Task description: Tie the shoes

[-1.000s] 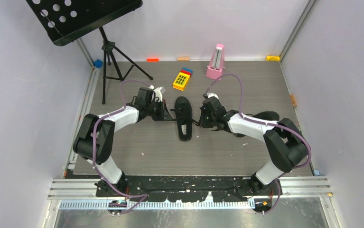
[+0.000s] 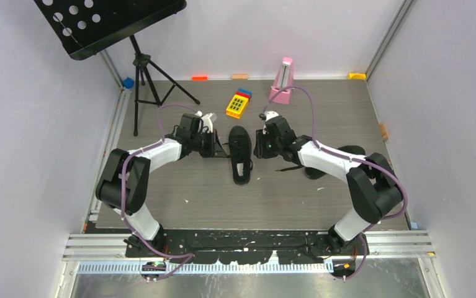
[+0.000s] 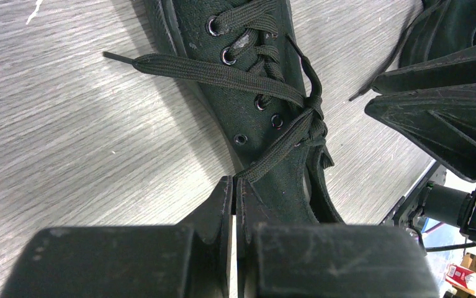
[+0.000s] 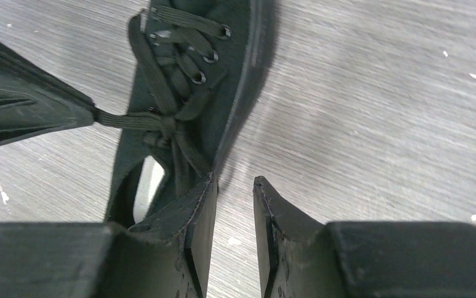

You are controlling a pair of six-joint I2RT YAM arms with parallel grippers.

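A black shoe (image 2: 240,139) lies upright between the grippers, its laces crossed in a knot (image 3: 314,118) near the opening. My left gripper is shut on the end of a flat lace (image 3: 278,146), drawn out from the knot to the shoe's side. Another lace end (image 3: 154,62) lies loose across the eyelets. My right gripper stands open beside the shoe on the other side, with no lace visible between its fingers.
A second black shoe (image 2: 351,150) lies at the right, partly under the right arm. A yellow toy (image 2: 237,105), a pink metronome (image 2: 280,93) and a black stand (image 2: 142,62) are at the back. The front middle is clear.
My right gripper has let go of the lace it was drawing out to the right and has moved slightly up the picture. The left arm has stayed in place.
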